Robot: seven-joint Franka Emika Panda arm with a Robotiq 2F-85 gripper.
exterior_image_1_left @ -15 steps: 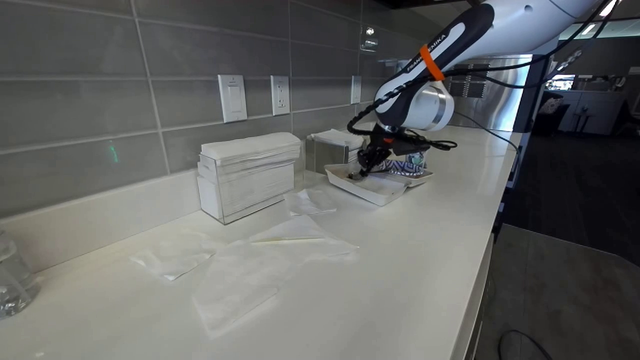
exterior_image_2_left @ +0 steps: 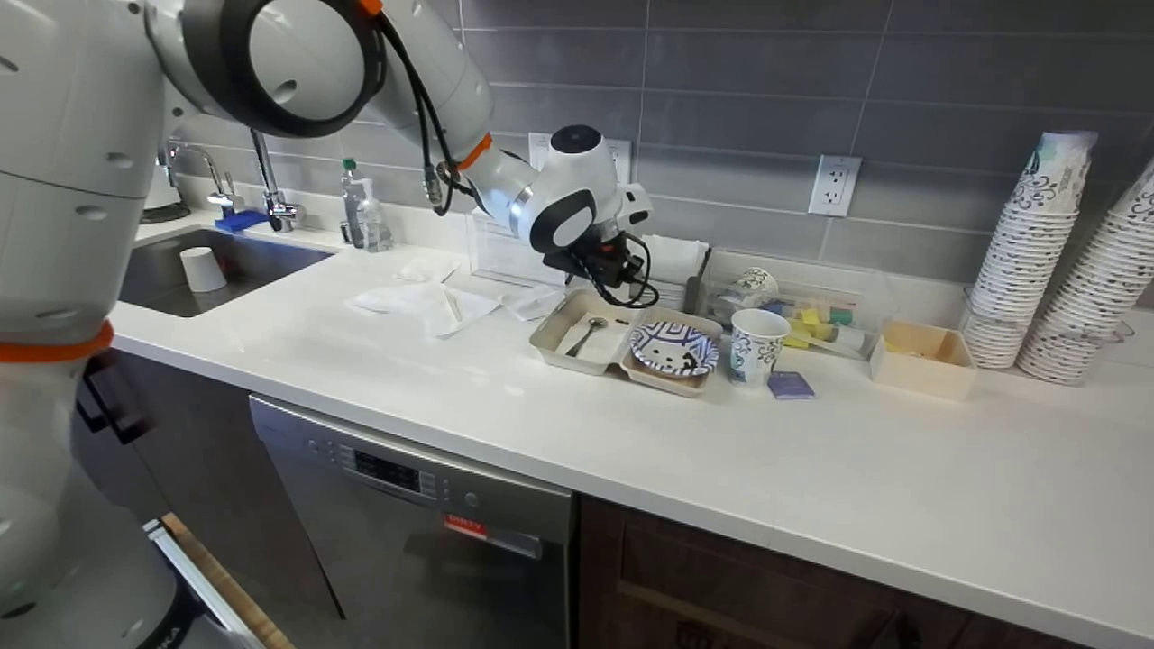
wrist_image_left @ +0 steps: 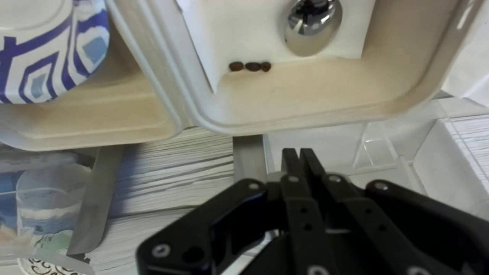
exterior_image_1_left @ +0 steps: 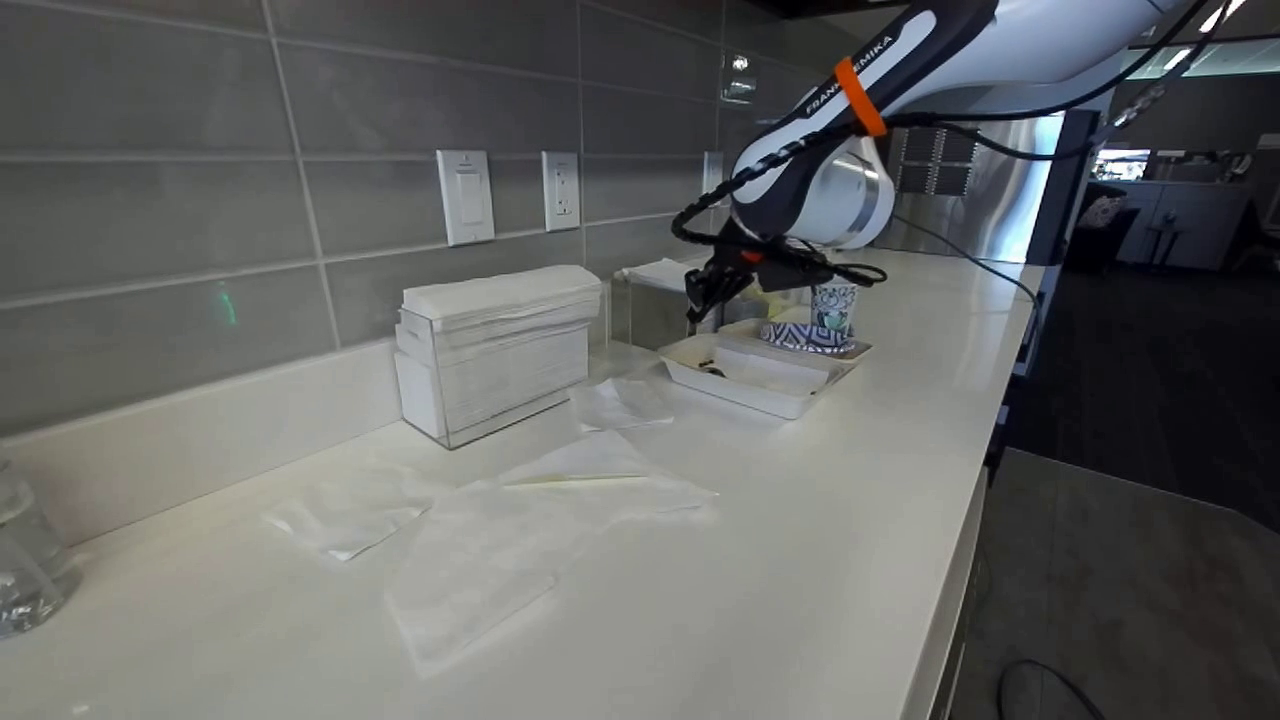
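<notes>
My gripper is shut; its two black fingers are almost together, and I can make out nothing between them. In exterior view 1 the gripper (exterior_image_1_left: 699, 300) hangs above the wall side of the open takeout container (exterior_image_1_left: 768, 394). A metal spoon (exterior_image_2_left: 587, 336) lies in one compartment of that container (exterior_image_2_left: 549, 334). In the wrist view the spoon's bowl (wrist_image_left: 313, 28) rests over a white napkin (wrist_image_left: 268, 42), and several small brown beans (wrist_image_left: 252, 67) line its edge. The other compartment holds a blue-and-white patterned bowl (exterior_image_2_left: 675, 350).
A patterned paper cup (exterior_image_2_left: 757, 347) stands beside the container. Behind are napkin holders (exterior_image_1_left: 510, 350) and a clear bin (exterior_image_2_left: 801, 283). Cup stacks (exterior_image_2_left: 1028, 254) and a small box (exterior_image_2_left: 922, 362) stand to the right. Loose napkins (exterior_image_1_left: 528, 528) cover part of the counter; its front is clear.
My gripper has risen from inside the container and shifted toward the wall. The container has moved slightly and sits lower on the near side.
</notes>
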